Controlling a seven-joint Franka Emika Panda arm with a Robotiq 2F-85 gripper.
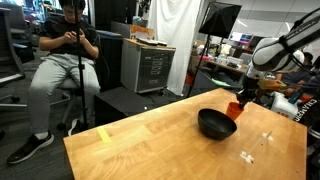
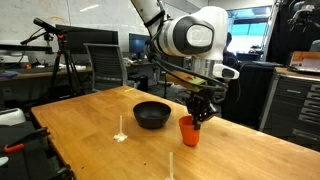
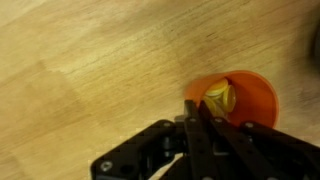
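An orange-red cup stands at the robot's end of the wooden table, with my gripper at its rim. Seen from the wrist, the cup has several small yellowish pieces inside. My gripper reaches over the cup's near side, its fingers close together and shut on something. What exactly lies between them is hard to tell, either the cup's rim or one of the pieces. A black bowl sits beside the cup, apart from it.
Two thin white items, one a stick and one a small upright piece, are on the table near the bowl. Much of the wooden table is bare. A person sits beyond its far edge.
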